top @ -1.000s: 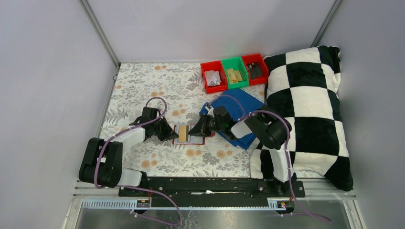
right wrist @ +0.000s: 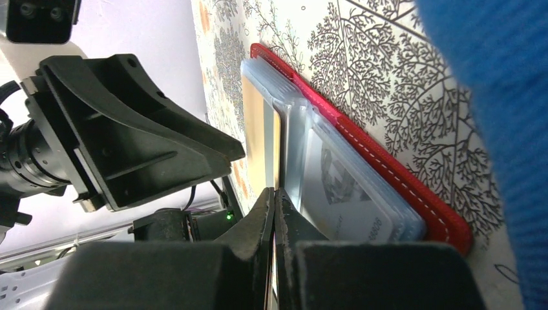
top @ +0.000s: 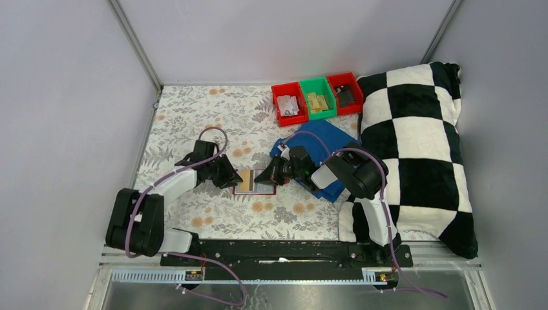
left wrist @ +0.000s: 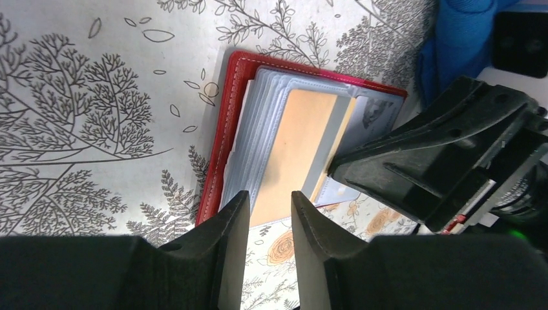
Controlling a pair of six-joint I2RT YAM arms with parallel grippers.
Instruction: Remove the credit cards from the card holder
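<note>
The red card holder [left wrist: 221,139] lies open on the patterned cloth, its clear sleeves [left wrist: 255,123] fanned in layers. A tan card [left wrist: 294,145] with a grey stripe lies on top among the sleeves, and a pale card [right wrist: 336,194] shows through the clear plastic beside it. My left gripper is open over the near end of the tan card, nothing held between its fingers. From the other side, my right gripper is shut with its tips at the tan card's striped edge; nothing shows between them. Whether the tips touch the sleeve I cannot tell.
Red [top: 283,119], green [top: 331,113] and dark-filled red [top: 359,106] bins stand at the back, holding small items. A blue cloth [top: 331,139] lies under the right arm. A checkered cushion [top: 413,148] fills the right side. Cloth left of the holder is free.
My left gripper has opened and shifted slightly away from the robot's base, near the holder's left edge. The right gripper has edged a little to the left. The holder appears nearly unmoved.
</note>
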